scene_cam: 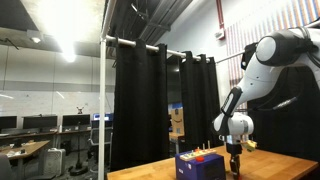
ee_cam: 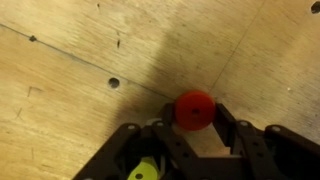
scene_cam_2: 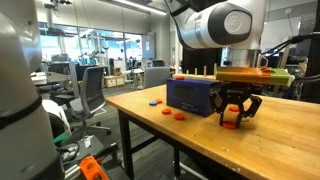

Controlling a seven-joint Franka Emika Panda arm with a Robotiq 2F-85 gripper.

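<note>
A round red piece (ee_cam: 194,110) is pinched between the fingertips of my gripper in the wrist view. The same gripper (scene_cam_2: 236,112) hangs low over the wooden table in exterior view 2, with red pieces at its fingers; one red piece (scene_cam_2: 229,125) shows at the tips, close to the tabletop. In exterior view 1 the gripper (scene_cam: 235,164) stands right of the blue box (scene_cam: 200,166). Whether the held piece touches the wood cannot be made out.
Loose red pieces (scene_cam_2: 179,117) and a small blue piece (scene_cam_2: 154,103) lie on the table in front of the blue box (scene_cam_2: 190,95). Pegs and pieces stand on the box. A yellow-green round piece (ee_cam: 146,170) shows beneath the gripper. The table's right side (scene_cam_2: 290,130) is clear.
</note>
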